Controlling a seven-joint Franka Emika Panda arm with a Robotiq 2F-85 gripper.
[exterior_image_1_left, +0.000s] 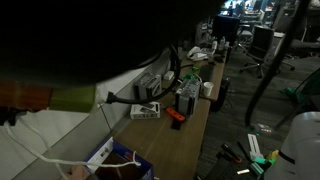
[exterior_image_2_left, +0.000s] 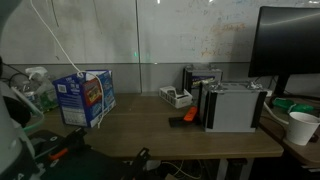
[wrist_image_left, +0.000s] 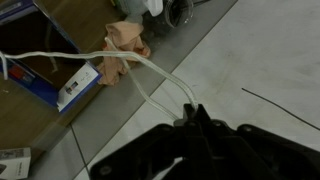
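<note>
My gripper is shut on a white cord (wrist_image_left: 150, 66) in the wrist view. The cord loops from the fingertips toward an open blue box (wrist_image_left: 72, 91) at upper left, crossing over it. In exterior view 2 the blue box (exterior_image_2_left: 85, 98) stands at the left end of the table, with the cord (exterior_image_2_left: 55, 42) slanting down to it from the upper left. My gripper itself is outside that view. In exterior view 1 the dark arm blocks the upper left, and the cord (exterior_image_1_left: 45, 157) runs low toward the box (exterior_image_1_left: 143, 168).
On the table are an orange-and-black tool (exterior_image_2_left: 187, 117), a white tray-like box (exterior_image_2_left: 176, 97) and a grey metal case (exterior_image_2_left: 231, 108). A white cup (exterior_image_2_left: 300, 127) and monitor (exterior_image_2_left: 284, 42) are at the right. An orange-brown cloth (wrist_image_left: 124, 45) lies beside the box.
</note>
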